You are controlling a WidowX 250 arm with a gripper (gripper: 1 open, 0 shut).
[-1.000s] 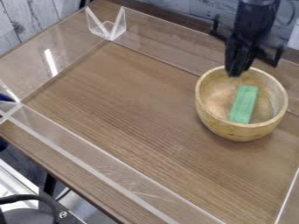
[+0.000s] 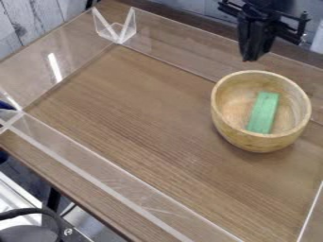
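My gripper [image 2: 252, 49] is at the top right, its dark fingers shut, with nothing visible between them. It hangs above and behind a wooden bowl [image 2: 229, 129] on the table. A green block [image 2: 263, 112] lies inside the bowl, near its middle.
The wooden table [image 2: 121, 132] is clear across its middle and left. Clear plastic edging [image 2: 94, 184] runs along the lower left, with clear pieces at the top left corner. Black cables [image 2: 28, 227] lie off the table at bottom left.
My gripper has moved up and back, away from the bowl, over the last second. The bowl and green block look unmoved.
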